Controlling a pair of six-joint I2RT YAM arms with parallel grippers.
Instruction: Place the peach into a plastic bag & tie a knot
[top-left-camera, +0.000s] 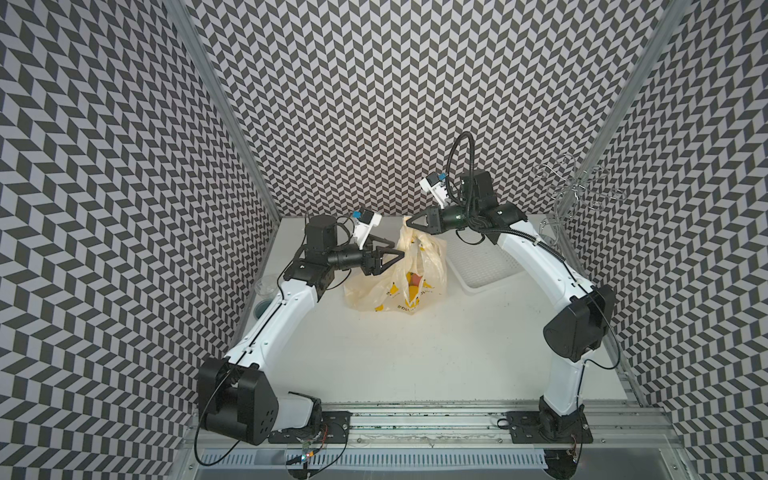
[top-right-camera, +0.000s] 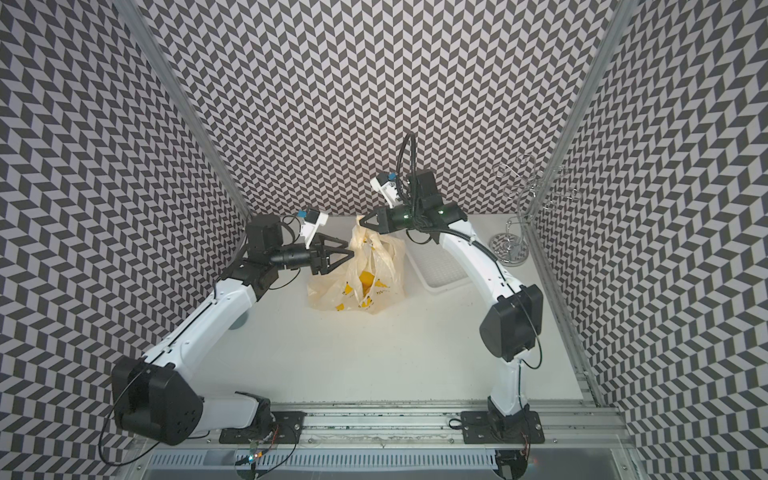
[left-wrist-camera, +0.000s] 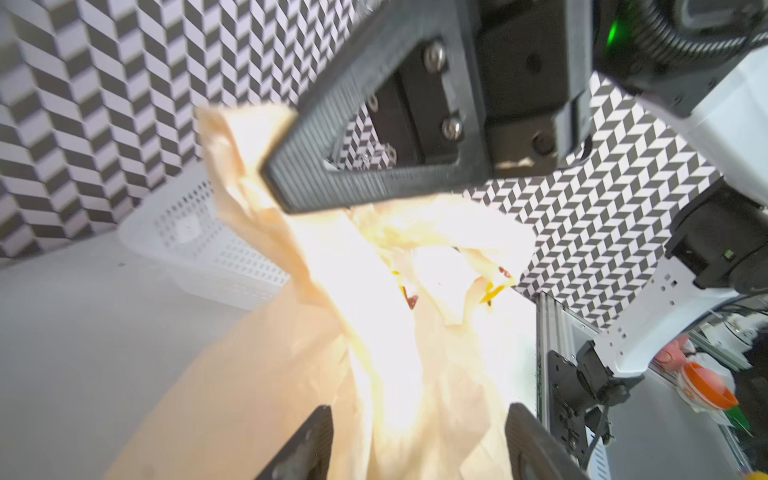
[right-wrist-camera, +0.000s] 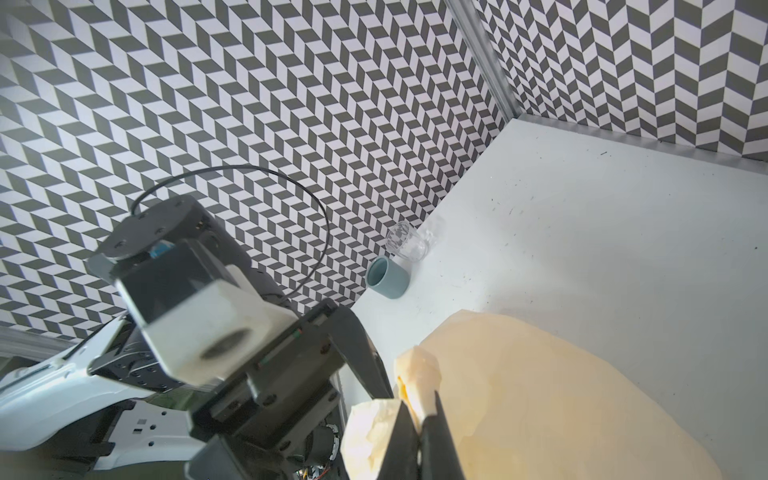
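Note:
A translucent cream plastic bag with yellow print stands on the table's middle, a reddish shape, likely the peach, showing through it. My right gripper is shut on the bag's pulled-up top; in the left wrist view that strand rises to its fingertips. My left gripper is part open just left of and below the right one, beside the gathered plastic, with none clearly held.
A white perforated tray is behind the bag on the right, with a metal rack beyond. A teal cup and clear container stand at the left edge. The front table is clear.

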